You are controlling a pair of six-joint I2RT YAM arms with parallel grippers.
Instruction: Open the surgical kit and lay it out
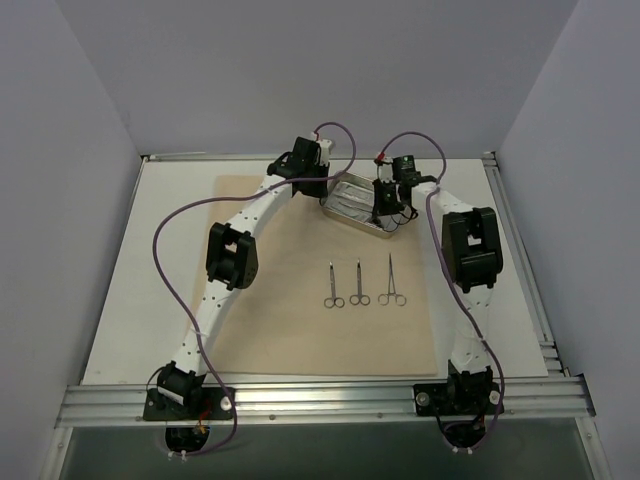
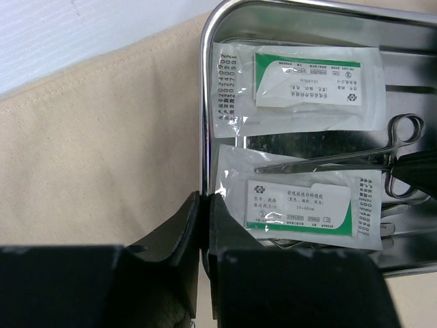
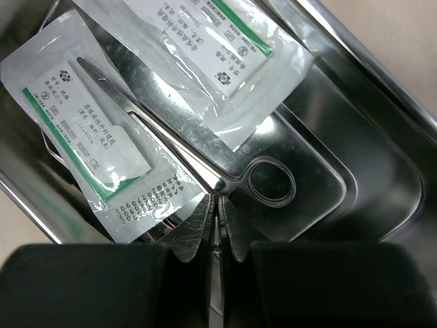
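Observation:
The steel tray sits at the back of the tan cloth, holding suture packets and scissor-like instruments. My left gripper is shut on the tray's left rim. My right gripper is shut inside the tray, low over an instrument beside the lower packet; I see nothing held between its fingertips. On the cloth in front of the tray lie three instruments in a row: two scissors and a longer clamp-like tool.
The left and front of the cloth are clear. White table shows on both sides, with grey walls around. Purple cables arch over both arms.

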